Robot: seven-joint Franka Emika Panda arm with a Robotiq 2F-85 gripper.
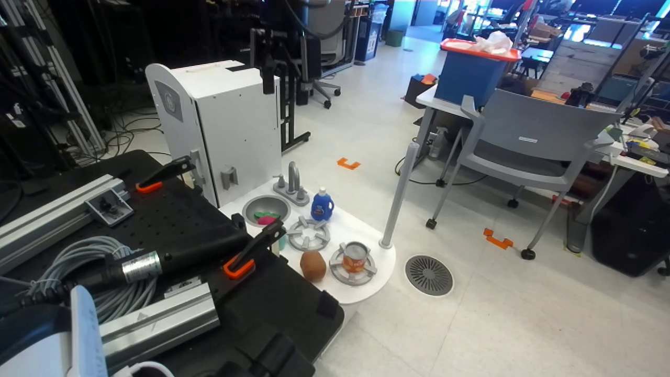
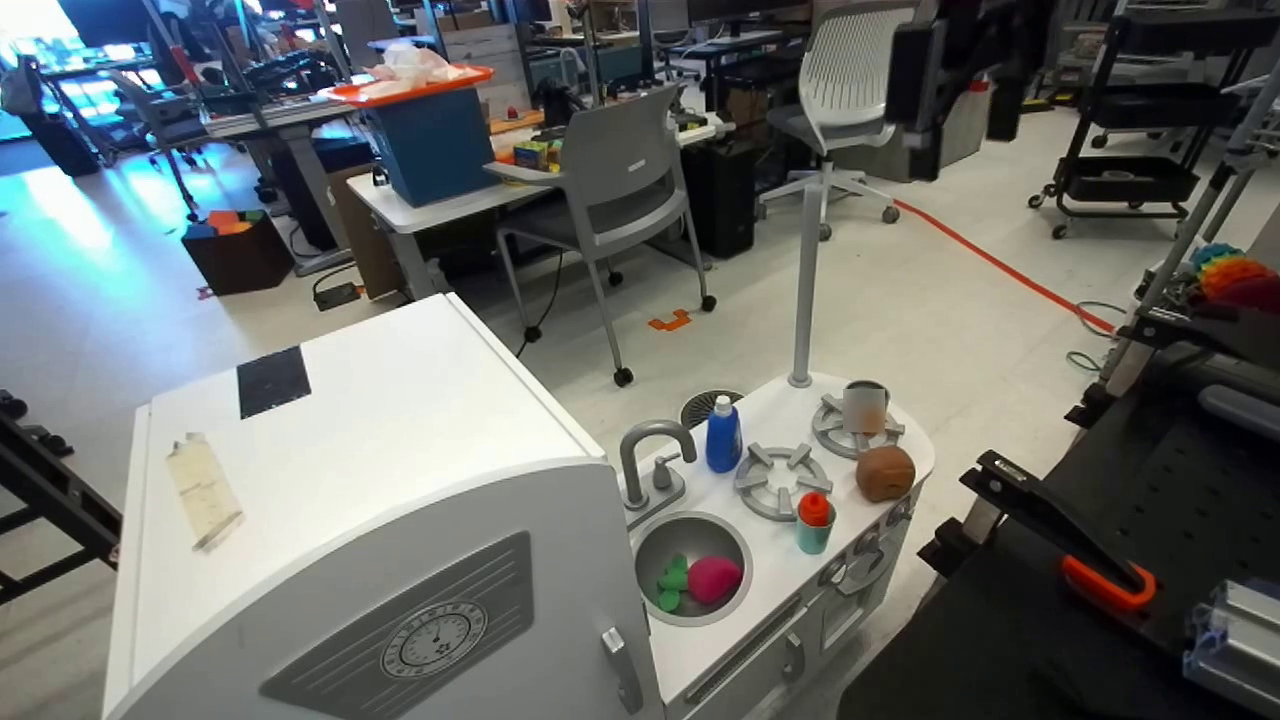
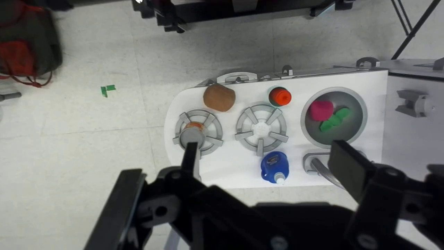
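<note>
High above the toy kitchen counter (image 3: 233, 171), my gripper stands open with nothing between its wide-apart fingers. Its dark fingers also show at the top of both exterior views. A can (image 3: 192, 135) rests on one grey burner, while the other burner (image 3: 261, 129) is bare. Beside the can sits a brown rounded object (image 3: 219, 98). A blue bottle (image 2: 723, 437) stands upright near the counter's far edge. On the near edge is a teal cup (image 2: 815, 535) with a red-orange top (image 2: 813, 509). The sink (image 3: 364, 114) holds a pink piece (image 3: 321, 110) and a green piece (image 3: 335, 120).
A grey faucet (image 2: 654, 462) rises behind the sink. The tall white cabinet (image 1: 238, 125) borders one counter end; a grey post (image 1: 400, 195) stands at the other. A black table (image 1: 276, 308) with clamps lies close in front.
</note>
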